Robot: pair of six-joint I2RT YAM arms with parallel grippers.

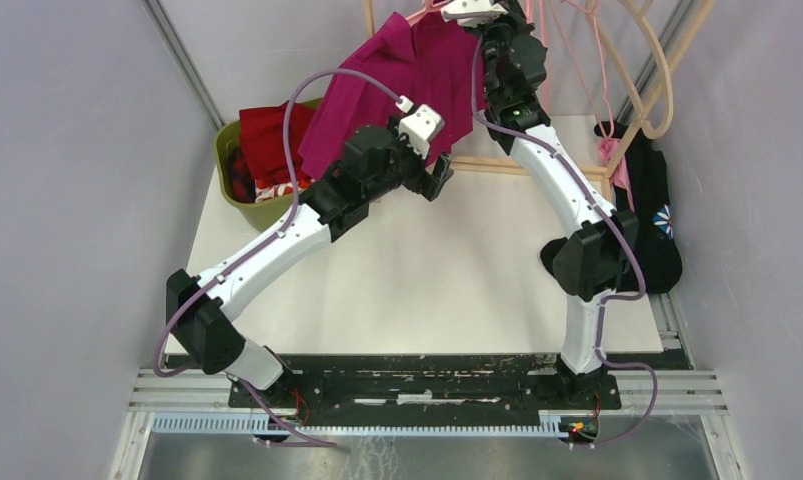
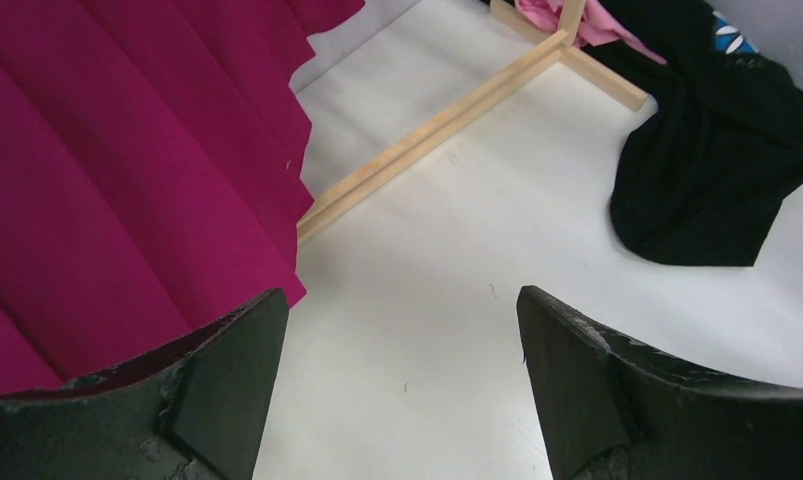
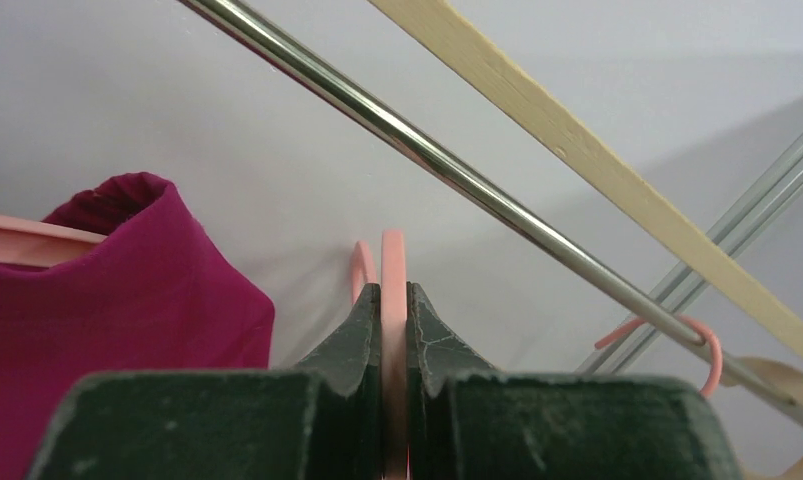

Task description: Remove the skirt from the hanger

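The magenta skirt [image 1: 402, 75] hangs at the back, left of centre. In the right wrist view its folded-over edge lies around a pink hanger [image 3: 37, 243]. My right gripper is shut on another pink hanger [image 3: 393, 345], which carries no cloth where it shows. That hanger stands upright below the metal rod, to the right of the skirt. In the left wrist view my left gripper is wide open, only bare table between its fingers. The skirt [image 2: 127, 190] drapes just beyond the left finger, apart from the gap.
The metal rod [image 3: 457, 175] and a wooden bar [image 3: 567, 140] cross above my right gripper. A third pink hanger hook [image 3: 712, 350] hangs on the rod. A green basket [image 1: 224, 175] with red cloth stands left; black clothing [image 1: 652, 250] lies right. The table's middle is clear.
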